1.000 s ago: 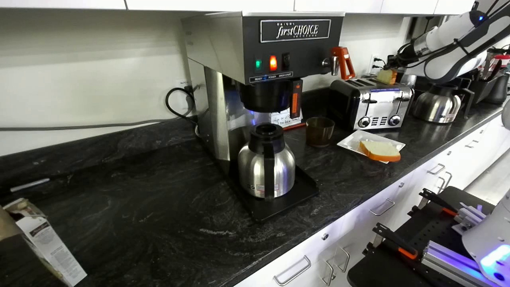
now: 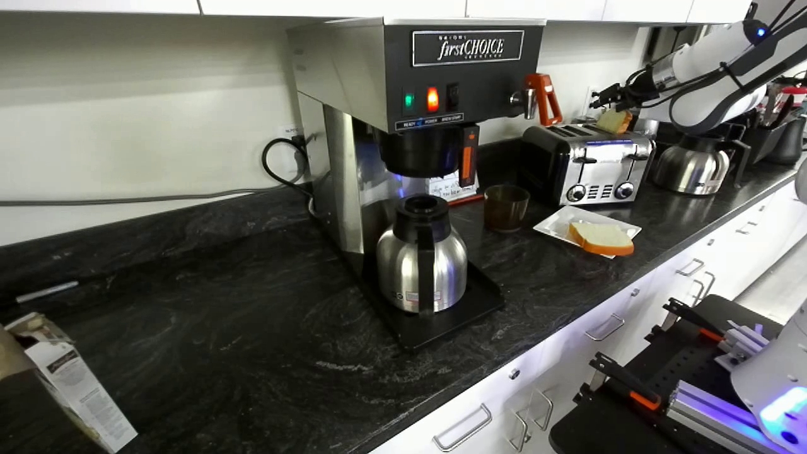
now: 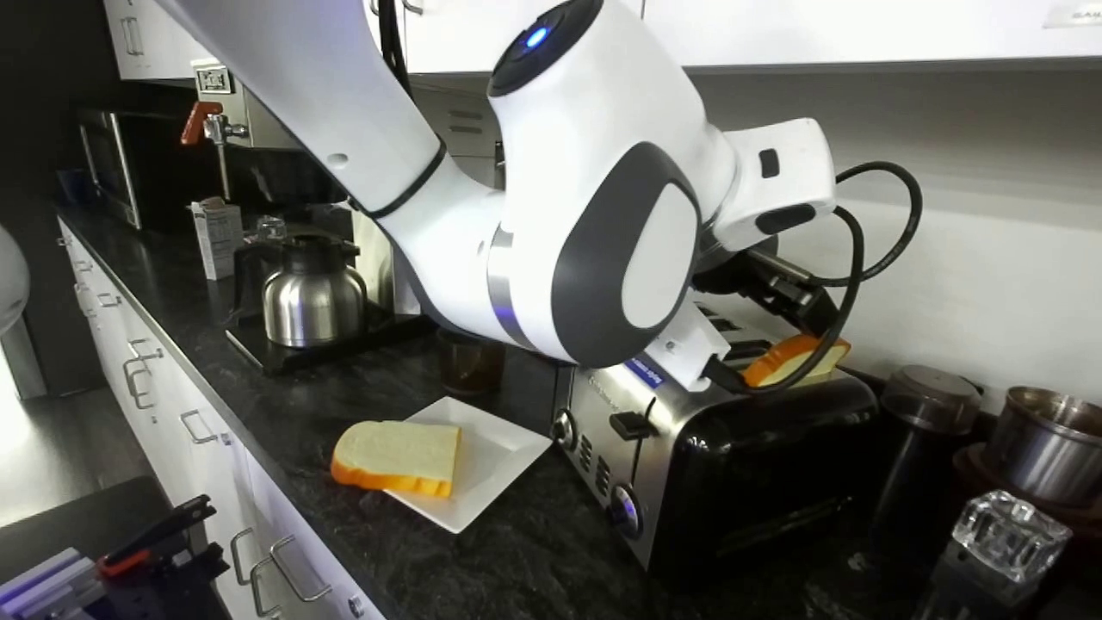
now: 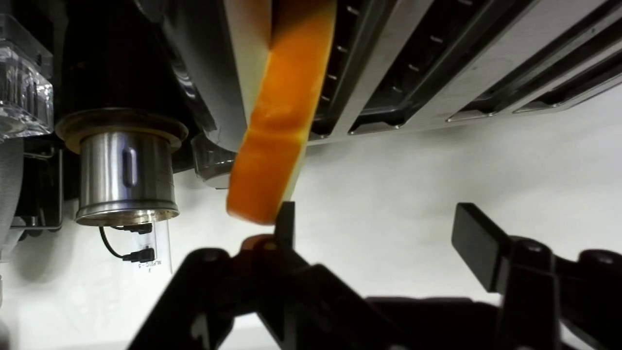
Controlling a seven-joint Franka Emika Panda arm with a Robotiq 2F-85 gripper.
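Observation:
One bread slice [image 3: 795,358] with an orange-brown crust sticks up from a slot of the steel and black toaster [image 3: 661,434], tilted. In the wrist view, the crust edge of this bread [image 4: 285,111] runs along one end slot, and its end reaches past the toaster's edge. My gripper stands open, its fingers wide apart with only the wall showing between them. The left fingertip [image 4: 285,224] is right by the end of the crust; whether they touch I cannot tell. A second slice [image 2: 601,238] lies on a white square plate [image 2: 554,224] in front of the toaster.
A brown cup [image 2: 505,207] stands between the toaster and the coffee maker [image 2: 340,68] with its steel carafe [image 2: 405,261]. Beyond the toaster are a steel pot [image 3: 1051,444] and a clear-topped grinder [image 3: 1007,542]. The wall is close behind.
My gripper has opened above the toaster, letting go of the bread, and its fingers show more clearly beside it. The plate and its slice have not moved.

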